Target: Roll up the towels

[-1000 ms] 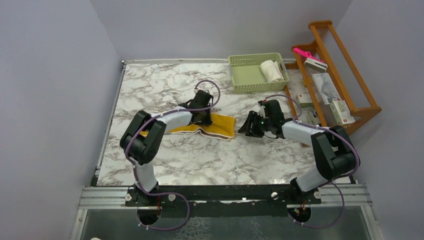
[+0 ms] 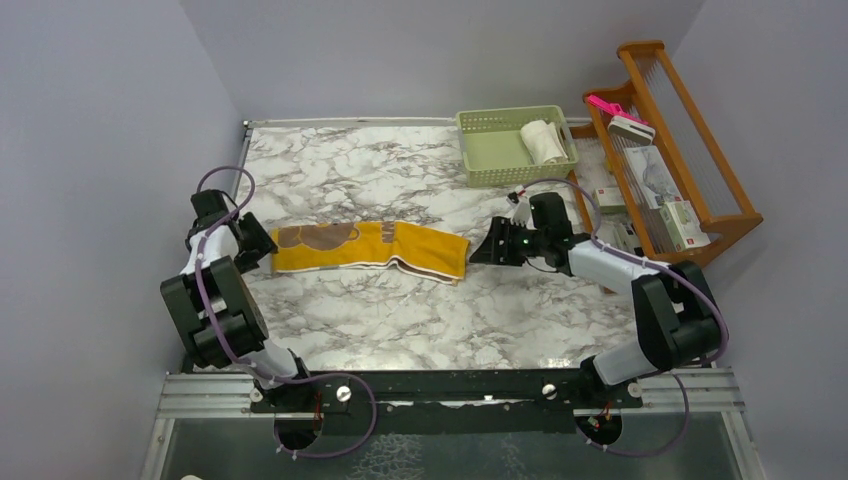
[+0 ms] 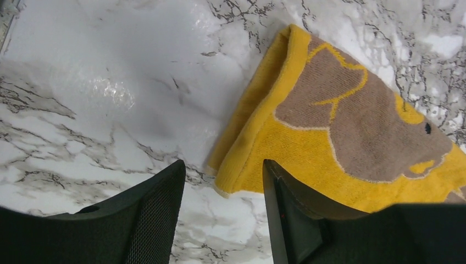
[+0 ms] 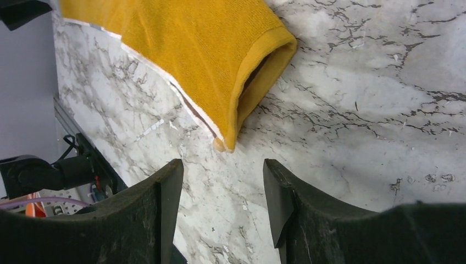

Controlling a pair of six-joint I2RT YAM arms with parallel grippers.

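Observation:
A yellow towel with brown patches (image 2: 330,245) lies folded lengthwise in a long strip across the middle of the table. My left gripper (image 2: 252,254) hangs just beyond its left end; in the left wrist view that folded end (image 3: 291,132) sits above and between the open fingertips, with nothing held. My right gripper (image 2: 492,245) is open, just right of the towel's right end. In the right wrist view that end (image 4: 220,71) shows a loose double edge ahead of the empty fingers.
A green basket (image 2: 490,170) with a rolled white towel (image 2: 543,142) stands at the back right. A wooden rack (image 2: 690,110) with boxes is on the right. The marble table is clear in front of and behind the yellow towel.
My left gripper has swept from over the towel's middle to beyond its left end and come down there. The right gripper has moved slightly. The towel looks nearly unchanged.

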